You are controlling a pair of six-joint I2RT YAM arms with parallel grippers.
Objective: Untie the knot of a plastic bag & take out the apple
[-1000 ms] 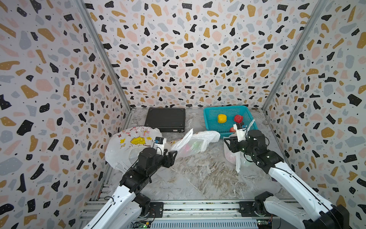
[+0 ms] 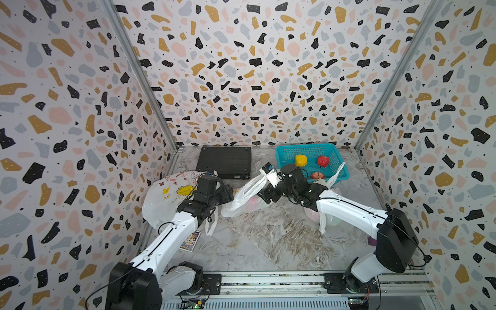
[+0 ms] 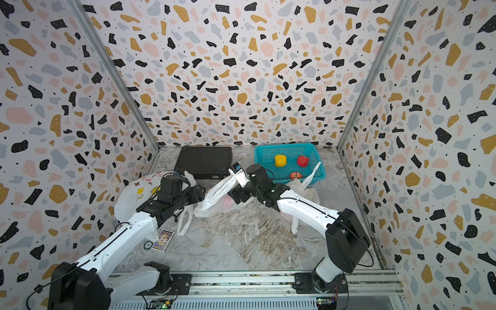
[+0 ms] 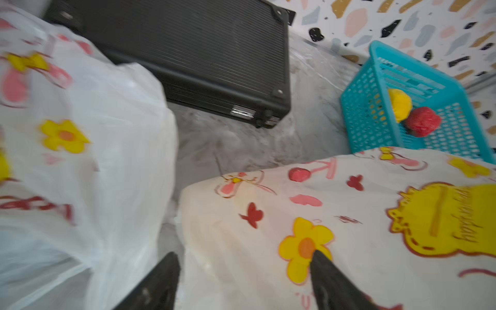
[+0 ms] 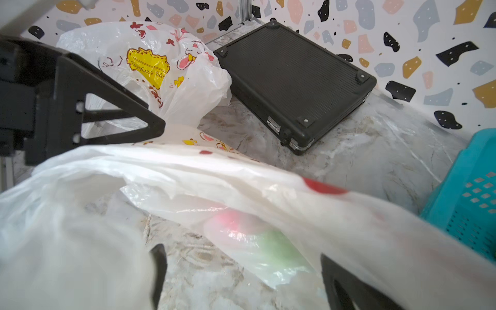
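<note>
A white printed plastic bag (image 2: 240,202) lies in the middle of the table, its upper part stretched up toward my right gripper. Through its film, in the right wrist view, a blurred pink shape (image 5: 227,219) and a green shape (image 5: 279,247) show; I cannot tell whether either is an apple. My left gripper stands part open, with printed film of this bag behind its blurred fingertips. At the bag's right end, my right gripper is open, its fingers wide apart, with white film just above and beyond them. No knot can be made out.
Another printed bag (image 2: 173,193) lies at the left, and one (image 2: 334,219) sits under the right arm. A turquoise basket (image 2: 284,149) holds a yellow item (image 2: 300,160) and red ones. A black case (image 2: 224,159) stands behind. The front middle is clear.
My right gripper has travelled left from the right-hand bag to the middle bag, whose right end now stands raised. The left gripper has moved slightly back and left, its wrist turning.
</note>
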